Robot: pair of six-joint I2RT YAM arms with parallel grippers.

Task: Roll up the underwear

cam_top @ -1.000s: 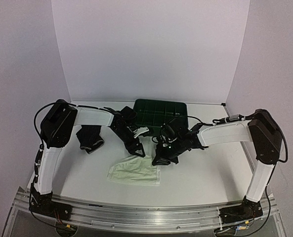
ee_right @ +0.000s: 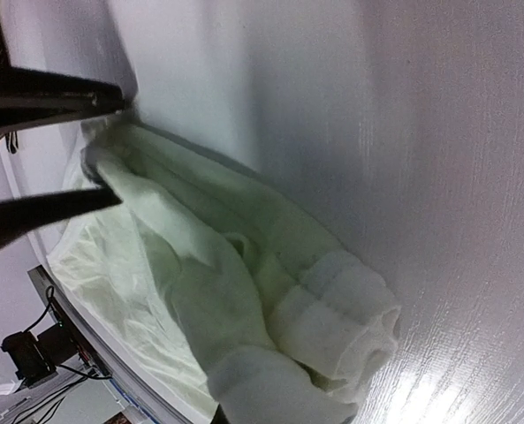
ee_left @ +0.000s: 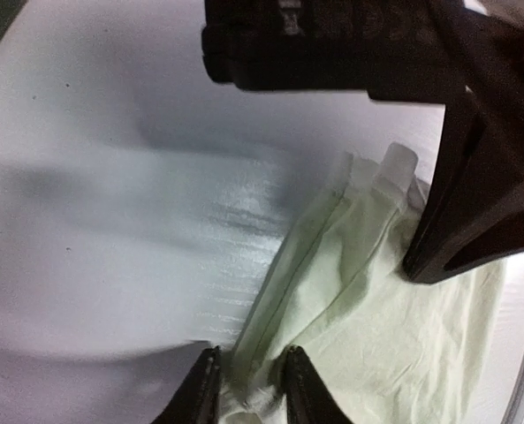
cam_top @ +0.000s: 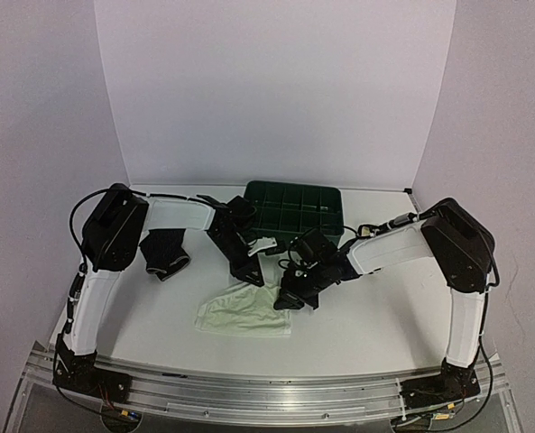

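The pale cream underwear [cam_top: 240, 314] lies on the table below both grippers, its upper edge folded into a strip, as the right wrist view [ee_right: 200, 256] also shows. My left gripper [cam_top: 253, 280] is down at that folded edge; in the left wrist view its fingertips [ee_left: 292, 380] sit on the fold, the cloth partly hidden between them. My right gripper [cam_top: 285, 302] is low at the cloth's right end; in the left wrist view its dark body reaches down to the cloth. Whether either gripper is shut on the fabric is not clear.
A green divided bin [cam_top: 292, 203] stands at the back centre, close behind both wrists. A dark folded cloth [cam_top: 165, 253] lies at the left. The table's right part is clear; a metal rail runs along the front edge.
Over the last second my right arm has shifted slightly left and down onto the cloth's right end. My left arm has moved slightly right. The cloth is nearly unchanged.
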